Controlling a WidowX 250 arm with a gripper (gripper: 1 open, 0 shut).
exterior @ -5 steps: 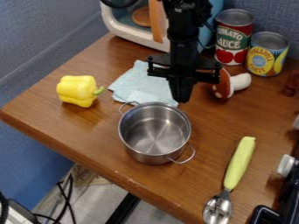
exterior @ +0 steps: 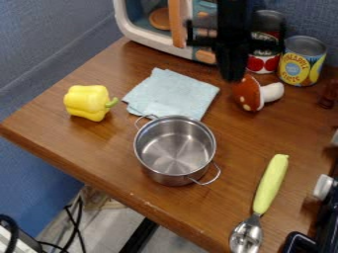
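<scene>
The dark gripper [exterior: 232,51] is blurred at the top centre, above the back of the wooden table [exterior: 79,148]. Whether it is open or shut cannot be made out. A red-capped mushroom [exterior: 251,93] lies just below and right of it. A folded pale blue cloth [exterior: 172,94] lies below and left of it. A steel pot [exterior: 175,153] stands at the middle front. A yellow pepper [exterior: 89,101] lies to the left, and a metal spoon [exterior: 246,237] with a yellow-green handle lies at the front right.
A tomato sauce can [exterior: 263,61] and a yellow can [exterior: 302,63] stand at the back right, a small brown bottle [exterior: 329,95] beside them. A white toy appliance [exterior: 138,20] is at the back. A black object with white knobs edges the right side.
The gripper has moved up and to the right. The objects on the table look unmoved.
</scene>
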